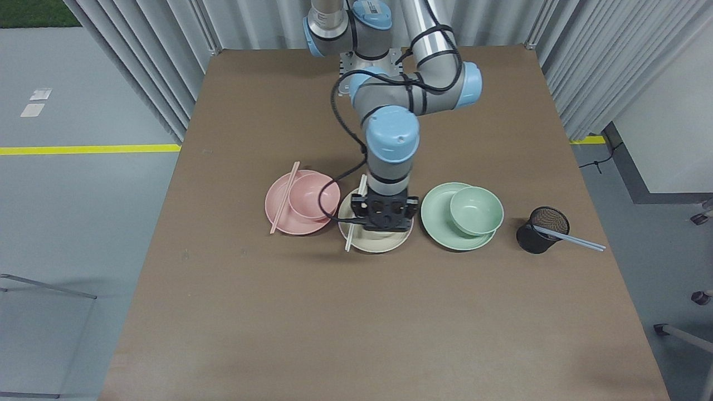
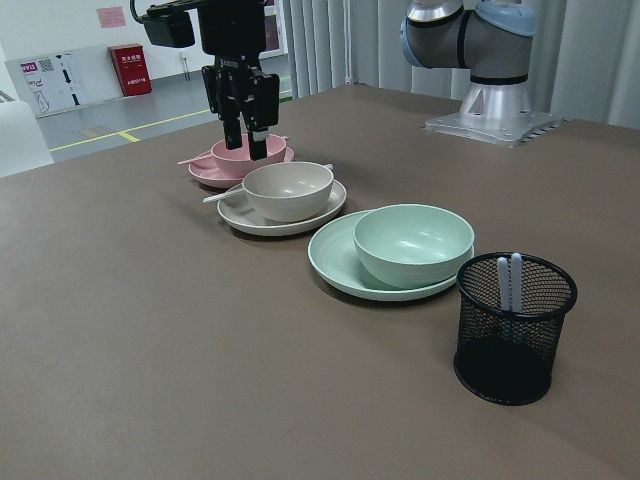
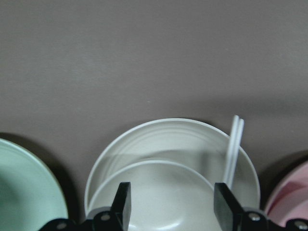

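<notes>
My gripper stands open above the cream bowl, which sits on a cream plate with white chopsticks along its side. The fingers are apart with nothing between them. To one side are the pink bowl on its pink plate with pink chopsticks; to the other, the mint bowl on its mint plate. A black mesh cup holding pale chopsticks stands beside the mint set.
The brown table is clear in front of the row of dishes and behind it, up to the arm's base. The table's side edge lies just beyond the mesh cup in the front view.
</notes>
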